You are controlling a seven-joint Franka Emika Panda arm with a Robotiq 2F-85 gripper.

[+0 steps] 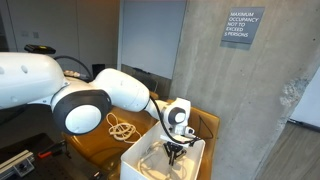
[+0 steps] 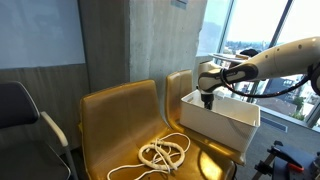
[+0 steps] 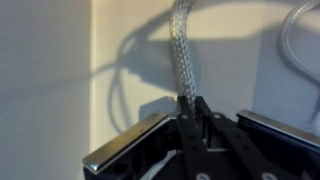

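In the wrist view a white braided rope [image 3: 182, 55] runs down between the fingertips, and my gripper is shut on it. The gripper [image 1: 172, 154] points down into an open white box [image 1: 196, 160] in exterior view 1. More cord [image 3: 290, 45] curves along the right of the wrist view, over the pale floor of the box. From the other side, the box [image 2: 218, 130] sits on a chair seat with my gripper [image 2: 208, 101] over its inside; its near wall hides the rope there.
A separate coil of light rope [image 1: 122, 130] lies on a brown chair seat beside the box. Brown chairs [image 2: 125, 125] stand in a row, with a dark chair [image 2: 25, 120] at far left. A concrete wall [image 1: 225, 85] rises behind.
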